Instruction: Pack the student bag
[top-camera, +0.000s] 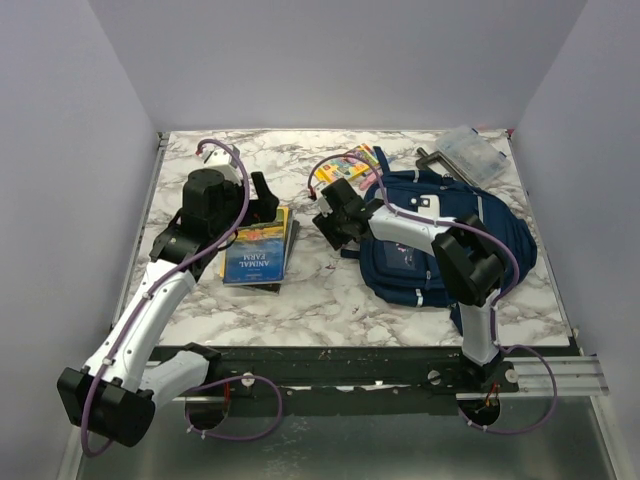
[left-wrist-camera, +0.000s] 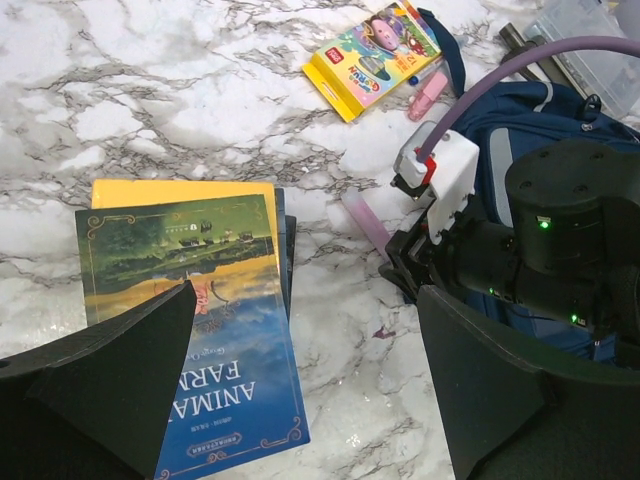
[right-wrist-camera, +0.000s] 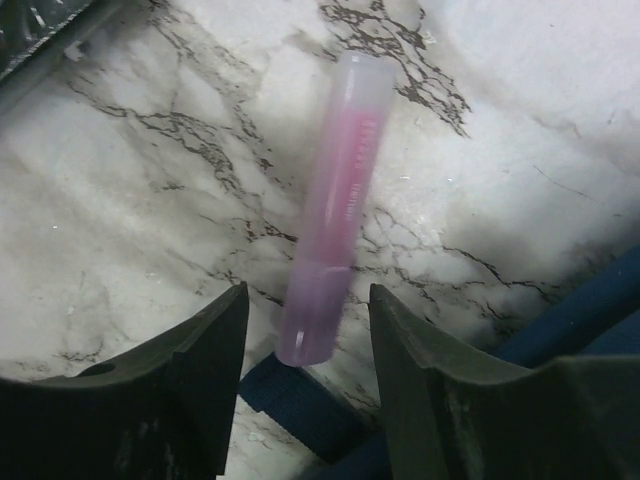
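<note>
A translucent pink tube (right-wrist-camera: 341, 180) lies on the marble table, slanting away in the right wrist view. Its near end is between the fingertips of my right gripper, which is open with a gap on both sides. The left wrist view shows the same tube (left-wrist-camera: 368, 222) running under the right gripper's fingers. My left gripper is wide open and empty above the stacked books, the Animal Farm book (left-wrist-camera: 215, 330) uppermost. The navy student bag (top-camera: 400, 275) lies flat on the right, partly hidden by the right arm.
A yellow picture box (left-wrist-camera: 368, 58) lies at the back, with a small pink item (left-wrist-camera: 428, 95) beside it. A clear plastic case (top-camera: 470, 155) sits at the back right. Bare marble (top-camera: 310, 310) spreads between the books and the bag.
</note>
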